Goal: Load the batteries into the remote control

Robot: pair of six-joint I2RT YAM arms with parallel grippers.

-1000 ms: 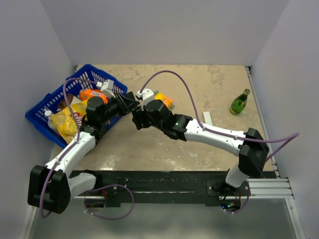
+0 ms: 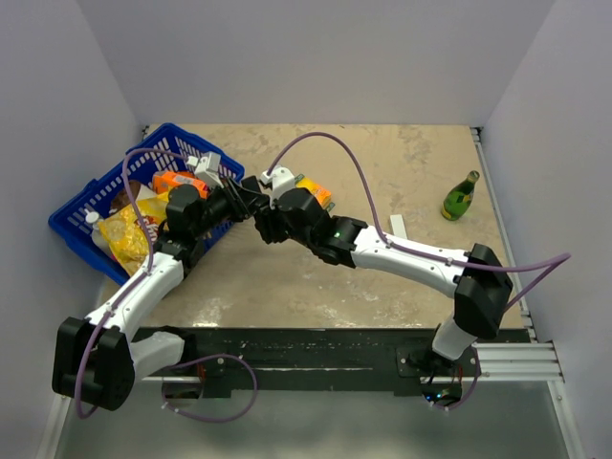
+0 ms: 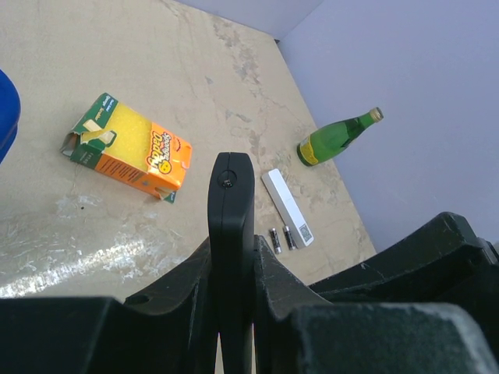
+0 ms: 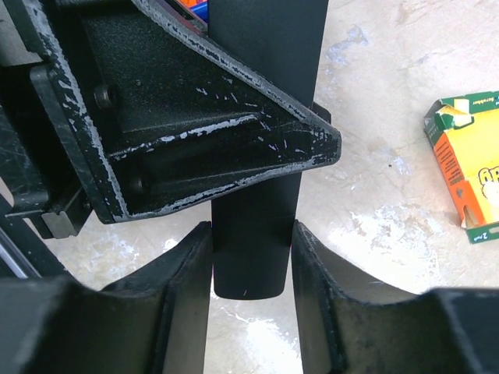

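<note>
A long black remote control (image 3: pixel 231 202) is held upright in the left wrist view, with my left gripper (image 2: pixel 251 195) shut on it. In the right wrist view, the remote's lower end (image 4: pixel 253 265) sits between the fingers of my right gripper. These fingers stand part open along its two sides; whether they grip it cannot be told. One left finger (image 4: pixel 234 148) crosses in front of the remote. Two small dark batteries (image 3: pixel 289 238) lie on the table beside a white bar (image 3: pixel 288 206). The remote's battery compartment is not visible.
A blue basket (image 2: pixel 72 239) full of packages stands at the left. Behind the grippers lies a yellow and orange box (image 2: pixel 314 191). The green bottle (image 2: pixel 460 197) is far right. Much of the table's front and middle is clear.
My right gripper and arm have shifted very slightly left, closer to the left gripper. The left arm has stayed where it was, and the table objects have not moved.
</note>
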